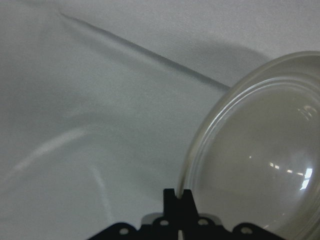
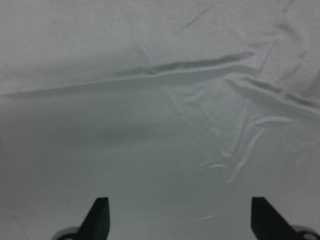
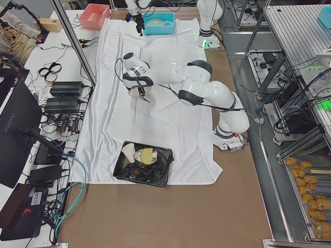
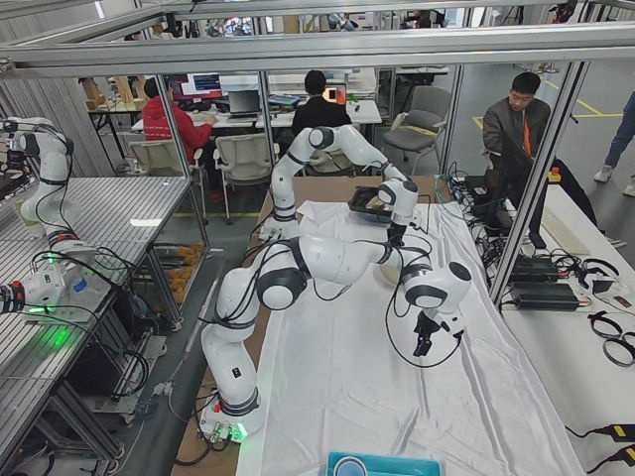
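Note:
A pale translucent plate (image 1: 255, 160) fills the right of the left wrist view, with my left gripper closed on its near rim. In the camera left view the plate is mostly hidden beneath that arm, above the white cloth (image 3: 119, 150). My right gripper is open over bare, creased cloth, with nothing between its fingers. In the camera right view it hangs (image 4: 423, 337) above the cloth, on the near side.
A black bin (image 3: 132, 170) holding a white cup and scraps is at one end of the cloth. A blue tub (image 3: 159, 31) with dishes is at the other end. A red basket (image 3: 94, 16) sits on the side table.

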